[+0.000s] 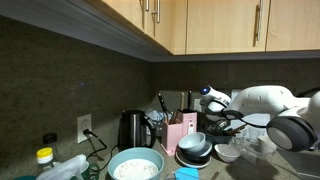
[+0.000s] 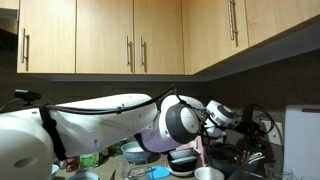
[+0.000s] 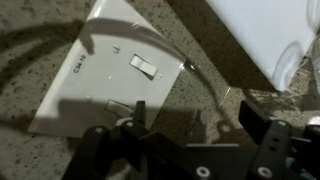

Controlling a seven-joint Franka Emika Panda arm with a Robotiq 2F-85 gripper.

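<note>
In the wrist view, a white wall plate (image 3: 95, 85) with a small slot (image 3: 144, 66) and printed lettering lies on speckled dark wall, seen at a slant. My gripper shows at the bottom with its fingers (image 3: 133, 132) spread and nothing visible between them. Its curved shadow falls across the plate. In exterior view 1 the arm (image 1: 262, 103) reaches in from the right towards the back wall, and the gripper is hard to make out there.
A white object (image 3: 272, 38) fills the wrist view's upper right. On the counter stand a black kettle (image 1: 134, 129), a pink utensil holder (image 1: 178, 130), stacked bowls (image 1: 193, 144), a pale blue bowl (image 1: 136, 164) and a white cup (image 1: 265, 146). Wooden cabinets (image 1: 236, 25) hang overhead.
</note>
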